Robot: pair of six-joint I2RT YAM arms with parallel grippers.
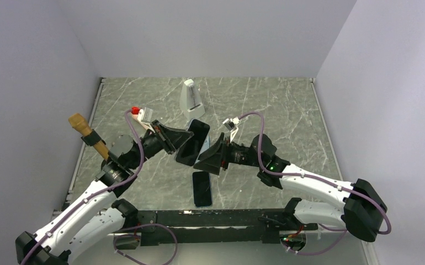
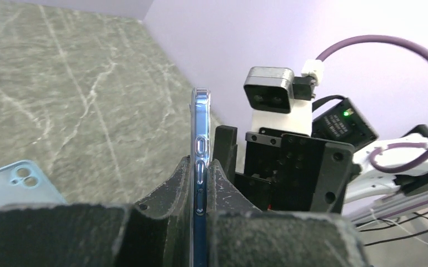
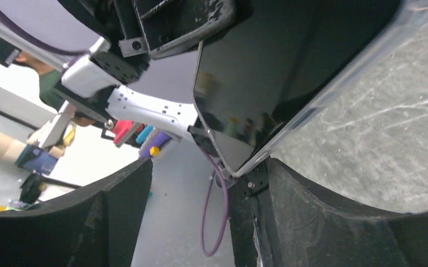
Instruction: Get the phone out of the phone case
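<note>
My left gripper is shut on a phone with a black screen and blue frame, seen edge-on in the left wrist view. A clear edge along the phone shows in the right wrist view; whether that is case cannot be told. My right gripper stands part open below the phone's corner, with nothing seen gripped between its fingers. A light blue phone case lies on the table, mostly hidden by the held phone in the top view.
Another dark phone lies at the table's front. A white upright object stands at the back. The marble table is clear at the right.
</note>
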